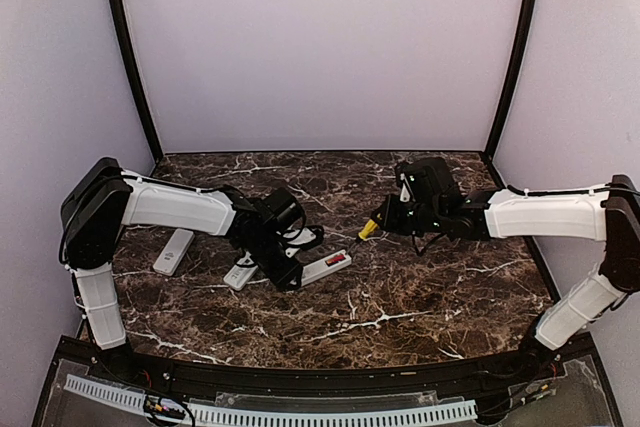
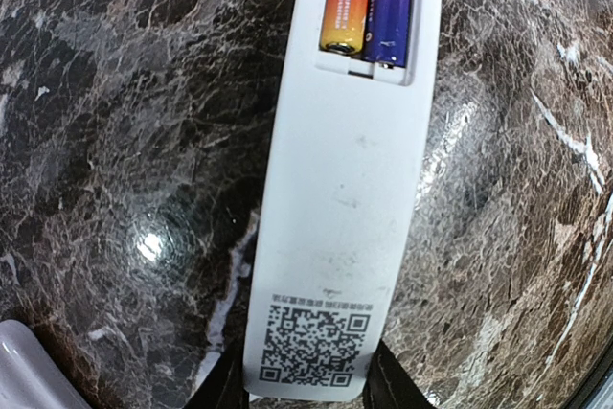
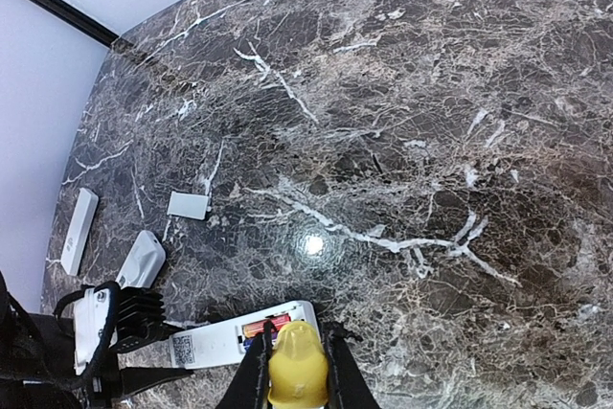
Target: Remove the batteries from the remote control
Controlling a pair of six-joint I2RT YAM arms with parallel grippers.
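Note:
The white remote (image 2: 330, 189) lies back side up with its battery bay uncovered. Two batteries sit side by side in it: an orange-red battery (image 2: 347, 2) and a purple-blue battery (image 2: 388, 11). My left gripper is shut on the remote's QR-code end. A yellow-handled screwdriver (image 1: 369, 228) is held by my right gripper, which is shut on its handle. In the top view its dark shaft slants down to the bay's far end; whether the tip touches a battery cannot be told. The handle hides the tip in the right wrist view.
A small white cover (image 3: 189, 205) lies flat behind the remote. Two other white remotes rest at the left, one remote (image 1: 174, 252) far out and one remote (image 1: 240, 272) partly under the left arm. The table's right half is largely clear.

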